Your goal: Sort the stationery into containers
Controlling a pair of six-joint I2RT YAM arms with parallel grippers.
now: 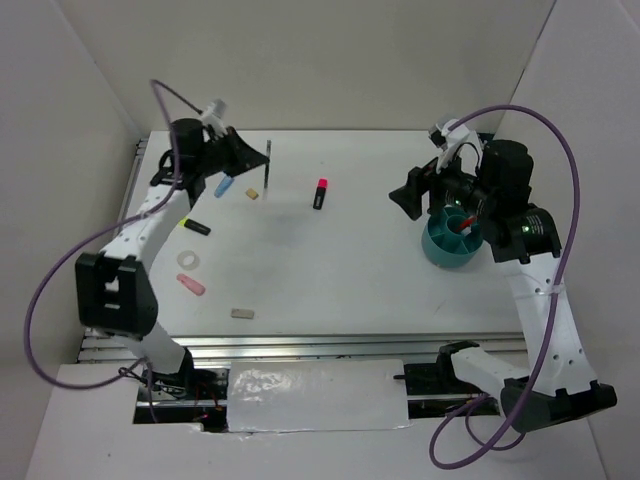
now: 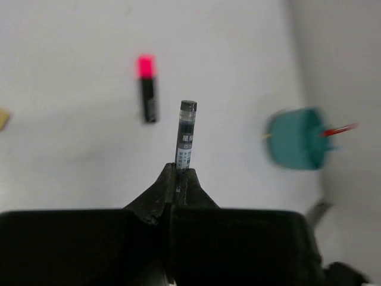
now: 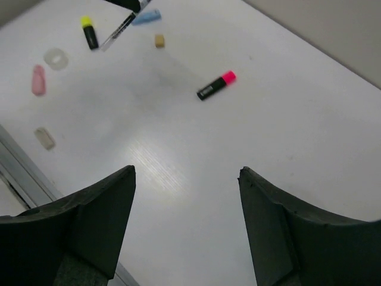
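Note:
My left gripper is shut on a thin dark pen refill tube with a printed label, raised above the far left of the table. In the top view the same refill tube juts out past the fingers. My right gripper stands open, empty between its fingers, over the right side beside the teal holder. That holder has compartments, and a red item leans in it. A black highlighter with a pink cap lies mid-table, below the left gripper's level.
On the left lie a yellow-capped marker, a tape ring, a pink item, a blue item and a small tan block. A greyish eraser rests near the front. The table's middle is bare except for the highlighter.

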